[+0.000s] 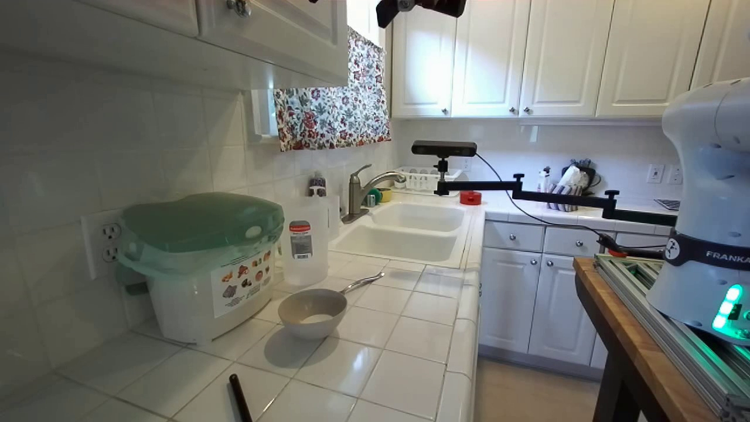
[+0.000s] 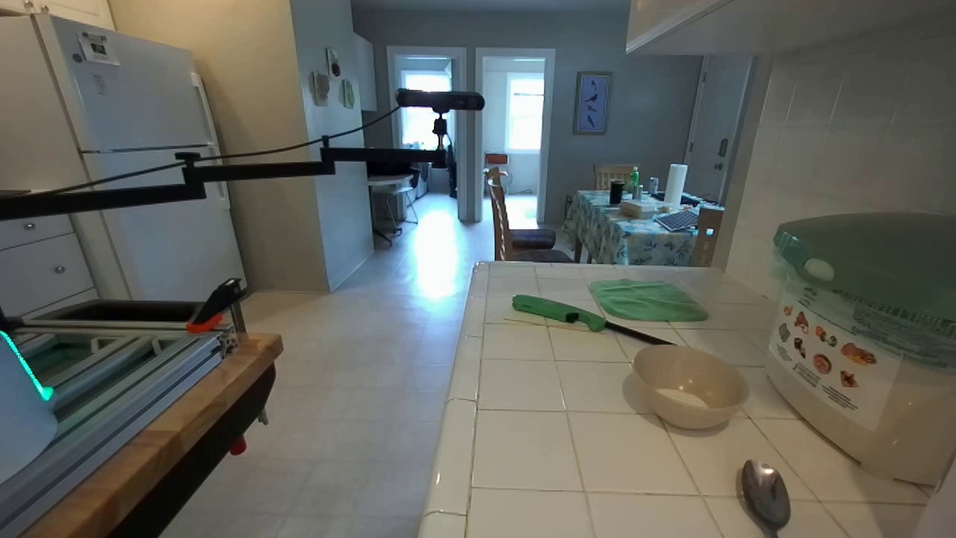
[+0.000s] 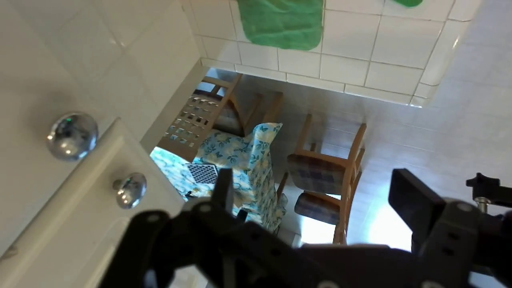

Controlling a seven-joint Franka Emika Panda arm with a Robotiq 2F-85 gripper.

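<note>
High in the air near the upper cabinets, my gripper is open, with nothing between its dark fingers. Only a dark piece of it shows at the top edge of exterior view 1. Below it on the tiled counter stands a beige bowl [image 2: 690, 384] with a little white matter inside. A metal spoon [image 2: 764, 495] lies beside the bowl. On the bowl's other side are a green-handled tool [image 2: 557, 311] with a black shaft and a green cloth [image 2: 647, 300] spread flat. The cloth also appears at the top of the wrist view.
A lidded white-and-green bin [image 1: 200, 267] stands against the wall, a clear jug [image 1: 305, 242] beside it. The sink [image 1: 404, 235] lies beyond. Cabinet knobs [image 3: 130, 190] are close on the wrist view's left. At the front of exterior view 1, the counter tiles are clear except for the end of the black shaft.
</note>
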